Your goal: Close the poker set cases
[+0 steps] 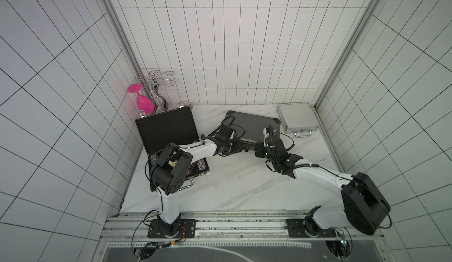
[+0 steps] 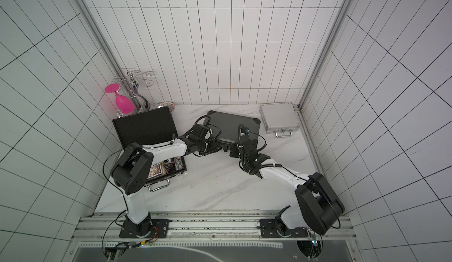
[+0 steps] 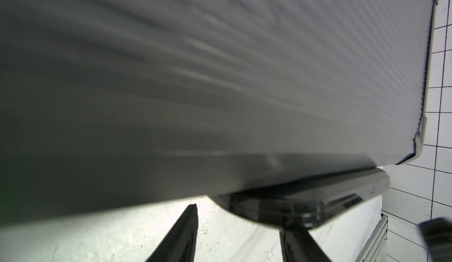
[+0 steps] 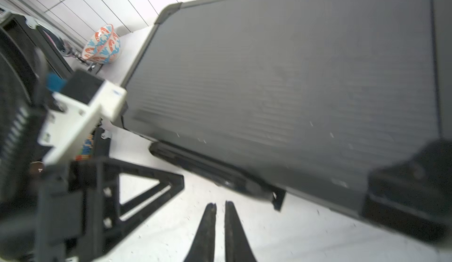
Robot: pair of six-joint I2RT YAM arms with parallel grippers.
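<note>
A dark grey case (image 1: 254, 126) lies closed in the middle of the table, its black handle (image 4: 207, 165) towards the front. Close in front of that case my left gripper is open, with its fingertips by the handle and not clamped on it. To the handle's right, my right gripper is shut with nothing visible between its fingers. On the left stands an open black case, its lid (image 1: 167, 126) upright and cards and chips (image 2: 164, 166) in its base; my left arm crosses over it. A silver case (image 1: 297, 116) lies closed at the back right.
A pink goblet (image 1: 143, 102) and a metal rack (image 1: 155, 80) occupy the back left corner. A patterned bowl (image 4: 102, 44) sits behind the open case. The front middle of the tabletop (image 1: 240, 186) is clear.
</note>
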